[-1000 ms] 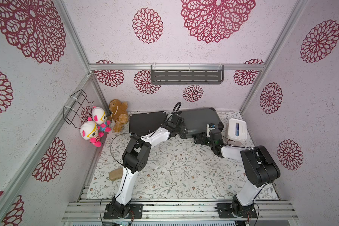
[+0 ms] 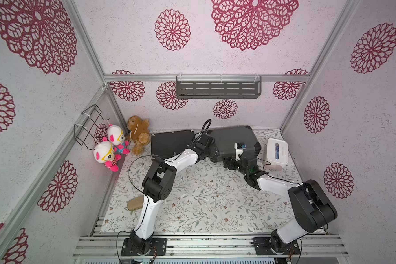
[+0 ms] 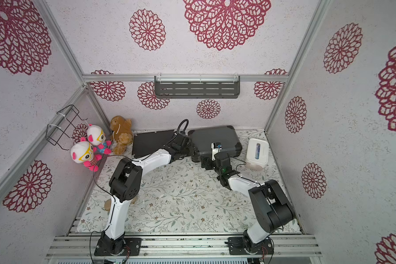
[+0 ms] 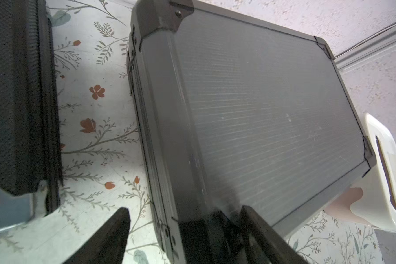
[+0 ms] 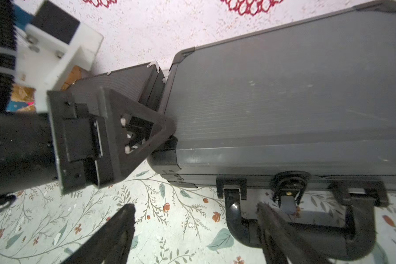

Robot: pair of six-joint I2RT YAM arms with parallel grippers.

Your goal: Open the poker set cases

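Observation:
The grey poker case (image 2: pixel 233 136) lies shut at the back right, its handle (image 5: pixel 360 237) and centre catch (image 5: pixel 290 184) facing the front. To its left is the black case (image 2: pixel 171 143), also lid down, with a silver latch (image 4: pixel 13 206) in the left wrist view. My left gripper is part open at the grey case's front left corner, one finger over the lid and the other beside the wall. In front of the grey case, my right gripper stands open, with its right finger overlapping the handle's left end in view; contact cannot be judged.
A white container (image 2: pixel 277 151) stands right of the grey case. Plush toys (image 2: pixel 112 147) and a brown bear (image 2: pixel 138 132) are at the left. A tan object (image 2: pixel 135 203) lies front left. The table's front middle is clear.
My right gripper has shifted slightly left along the grey case's front, while its elbow has swung out to the right. The left arm and both cases look unmoved.

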